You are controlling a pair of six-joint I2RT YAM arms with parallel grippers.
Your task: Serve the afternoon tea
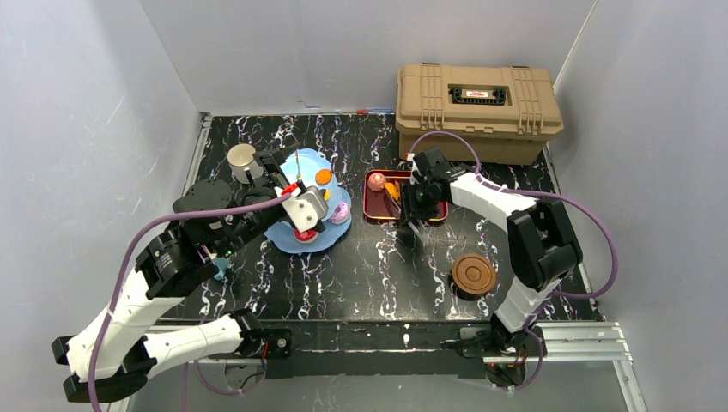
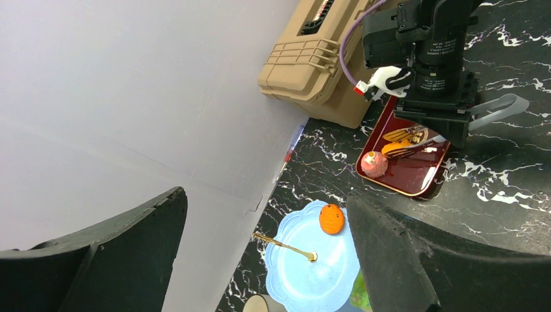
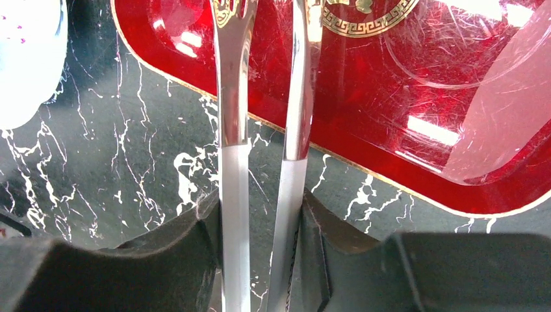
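Note:
Tongs [image 3: 234, 175] with pale handle arms stand between the fingers of my right gripper. Those fingers are open, spread wide enough to leave the tong arms apart, with a finger at each arm. In the left wrist view the golden tong claws [image 2: 397, 153] reach over the red tray [image 2: 416, 179], around an orange treat [image 2: 388, 148]; contact is unclear. A pink ball-shaped treat [image 2: 374, 164] lies in the tray's corner. My left gripper is open and empty near the blue tiered stand [image 1: 283, 233], whose upper plate bears another orange treat [image 1: 324, 176].
A pink ring [image 1: 339, 213] and a red-and-white cake [image 1: 306, 234] sit on the stand's lower tier. Around are a cup [image 1: 241, 157], a brown-lidded jar [image 1: 474, 274] and a tan case [image 1: 481, 103]. The table's front middle is clear.

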